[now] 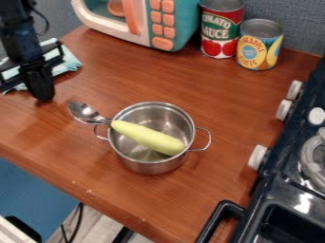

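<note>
My black gripper (41, 87) hangs at the far left over the wooden table, beside a pale blue cloth (66, 58); whether its fingers are open or shut is not clear. A steel pot (150, 161) stands in the middle of the table, with a spoon's thick yellow-green handle (148, 135) lying across it. The spoon's metal bowl (86, 113) sticks out to the left of the pot.
A teal toy microwave (165, 19), a tomato sauce can (221, 33) and a yellow can (259, 47) stand at the back. A black toy stove (286, 190) fills the right side. The table (229, 104) is clear between cans and pot.
</note>
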